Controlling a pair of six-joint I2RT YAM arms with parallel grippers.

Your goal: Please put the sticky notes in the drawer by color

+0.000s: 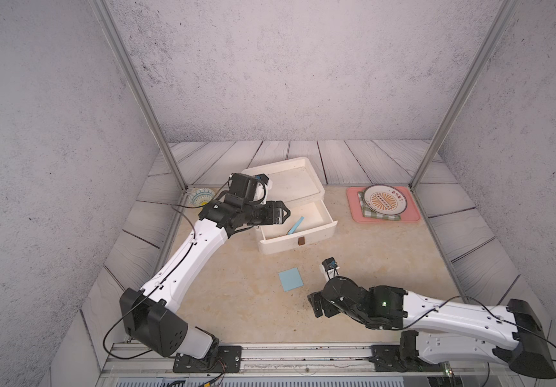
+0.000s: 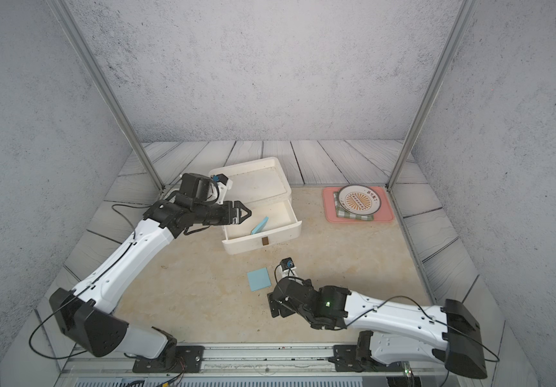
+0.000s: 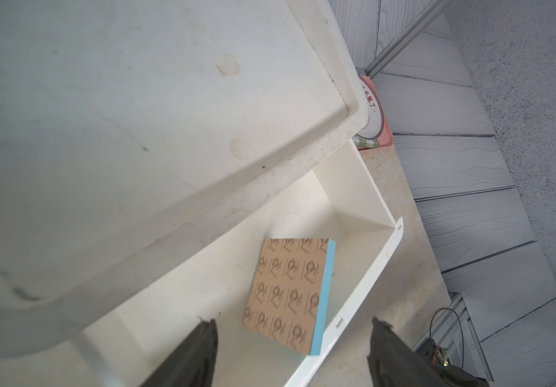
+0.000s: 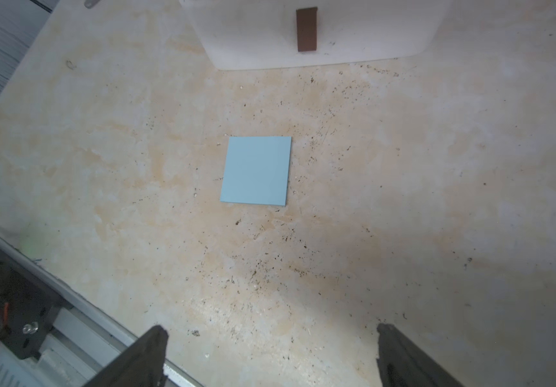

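A blue-edged sticky note pad (image 3: 287, 290), patterned side up, lies tilted inside the white box's drawer, which is pulled open. My left gripper hangs open above the drawer, nothing between its fingers. A square light blue sticky note (image 4: 255, 169) lies flat on the table in front of the drawer. My right gripper stands open to the right of and nearer than that note, above the table, empty.
A pink tray (image 2: 387, 216) with a checked cloth and plate (image 2: 359, 200) is at the back right. A patterned bowl (image 1: 200, 196) sits at the back left. The table's front is mostly clear.
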